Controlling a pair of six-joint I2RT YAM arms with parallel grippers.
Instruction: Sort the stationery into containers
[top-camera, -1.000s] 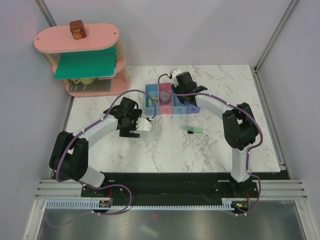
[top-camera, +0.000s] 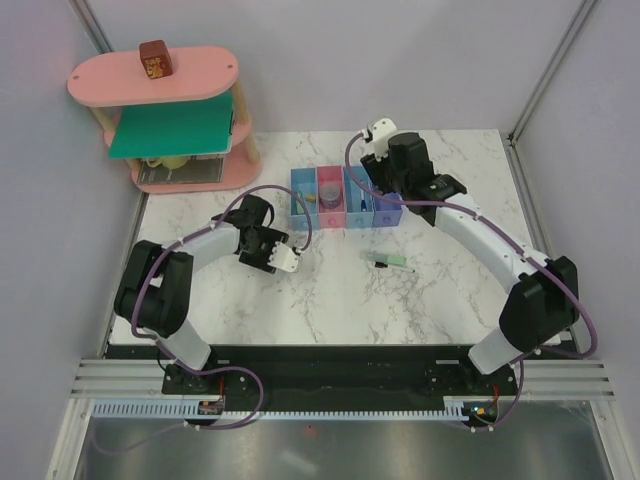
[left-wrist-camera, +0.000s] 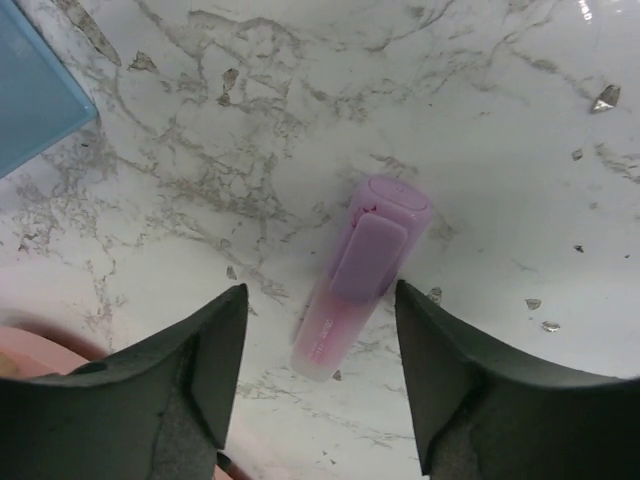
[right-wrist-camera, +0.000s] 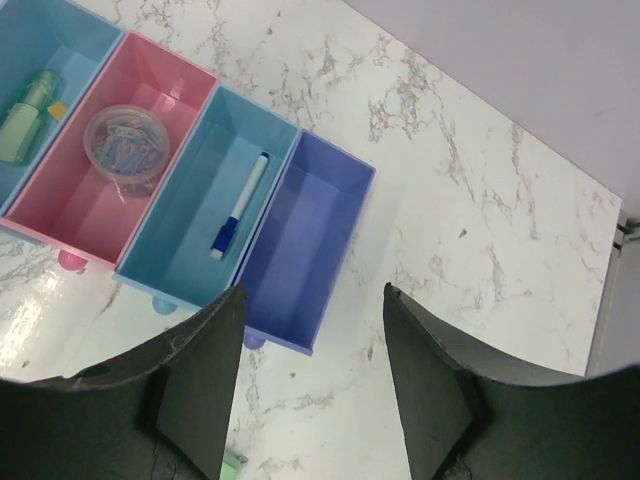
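A pink-purple stick (left-wrist-camera: 365, 260), perhaps a highlighter or eraser, lies on the marble table in the left wrist view, between the open fingers of my left gripper, which hovers low over it. My right gripper is open and empty, high above the containers at the back. The blue divider bins hold items: a green item (right-wrist-camera: 22, 128) in the left one, a clip tub (right-wrist-camera: 125, 145) in the pink bin (right-wrist-camera: 85, 205), a white-and-blue pen (right-wrist-camera: 240, 200) in the middle blue one (right-wrist-camera: 185, 245). The dark-blue bin (right-wrist-camera: 305, 245) is empty.
A green item (top-camera: 385, 255) and small pen-like pieces lie on the front right of the table. A pink tiered shelf (top-camera: 155, 75) stands at back left. The right and front table areas are mostly clear.
My right arm has risen and moved right from over the containers. My left arm has moved down slightly.
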